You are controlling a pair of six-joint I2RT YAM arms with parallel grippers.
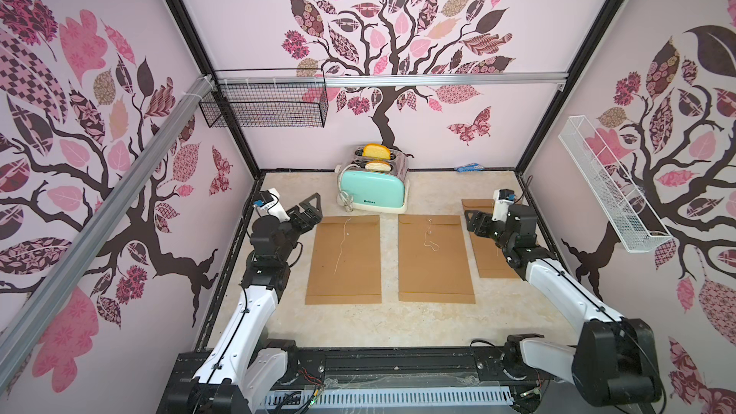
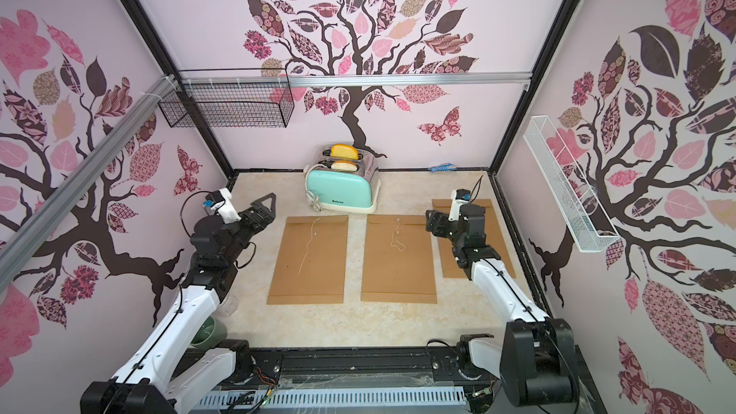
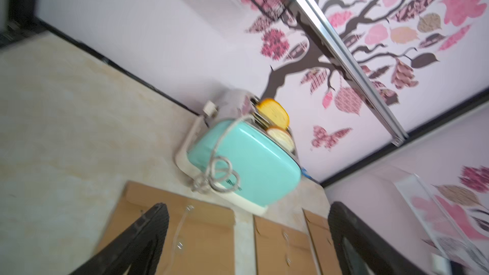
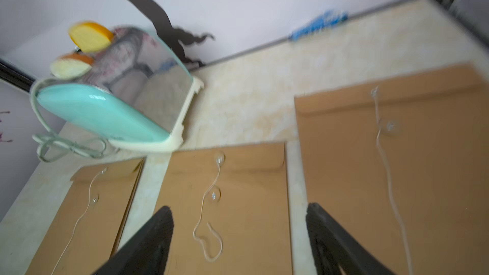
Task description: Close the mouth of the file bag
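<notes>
Three brown file bags lie flat on the table: a left one, a middle one and a right one. Each has a flap along its far edge, round buttons and a thin white string. On the middle bag the string trails loose in a bend below its buttons. My left gripper is raised left of the left bag, its fingers spread wide and empty. Above the right bag hangs my right gripper, its fingers apart with nothing between them.
A mint toaster with bread and a coiled cord stands behind the left and middle bags. A blue item lies by the back wall. Wire baskets hang at the left and right. The table's front strip is clear except for a green bowl at its left end.
</notes>
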